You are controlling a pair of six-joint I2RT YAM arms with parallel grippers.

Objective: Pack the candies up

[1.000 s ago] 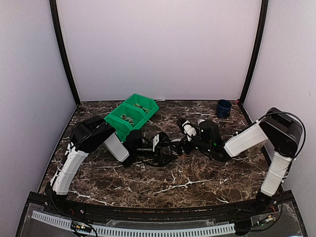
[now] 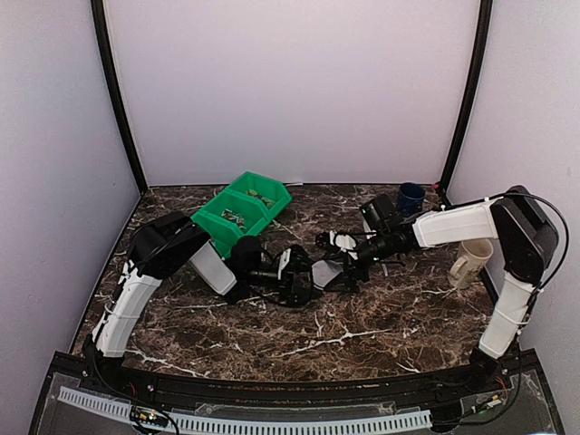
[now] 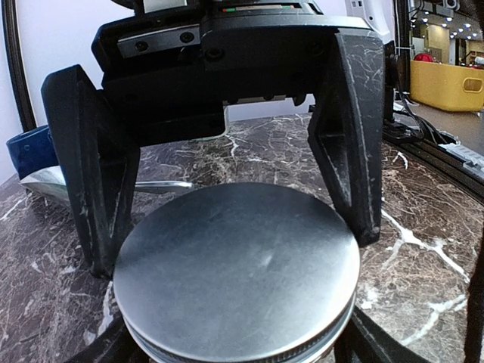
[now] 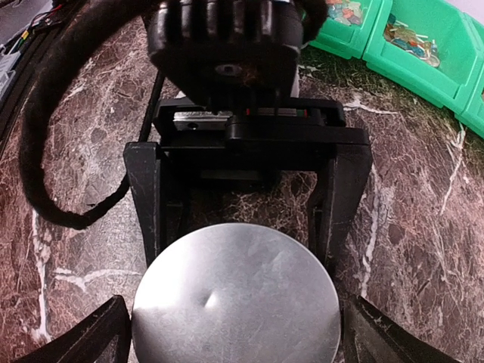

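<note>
A round container with a flat silver lid (image 2: 324, 274) stands on the marble table between the two arms. Its lid (image 3: 238, 268) fills the lower middle of the left wrist view, and the same lid (image 4: 238, 295) shows low in the right wrist view. My left gripper (image 2: 306, 275) is open, its fingers spread on either side of the container. From the opposite side my right gripper (image 2: 337, 268) is also open, with its fingers (image 3: 359, 151) flanking the lid. Whether any finger touches the container's wall is hidden. Small wrapped candies (image 4: 412, 41) lie in the green bins (image 2: 265, 216).
A dark blue cup (image 2: 410, 197) stands at the back right, with a metal scoop (image 3: 162, 186) lying near it. A beige mug (image 2: 469, 263) is by the right wall. Bare marble (image 2: 299, 340) spreads across the front.
My right gripper has shifted over the last second, leaving the lid more exposed. The left arm and the bins look unchanged.
</note>
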